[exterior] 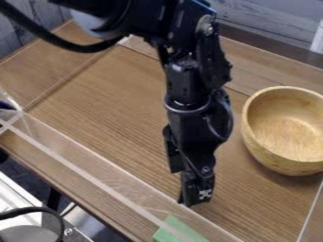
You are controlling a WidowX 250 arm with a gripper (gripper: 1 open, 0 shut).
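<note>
My gripper (194,189) hangs low over the wooden table (89,104), near its front edge, fingers pointing down and open, with no object visible between them. A large wooden bowl (282,156) sits to its right, apart from it. A pale green object (180,231) lies at the bottom, just in front of the gripper, partly cut off by the frame.
A clear strip or barrier (101,178) runs along the front edge. Dark and metal items lie beyond it at the lower left. The left and back of the table are clear.
</note>
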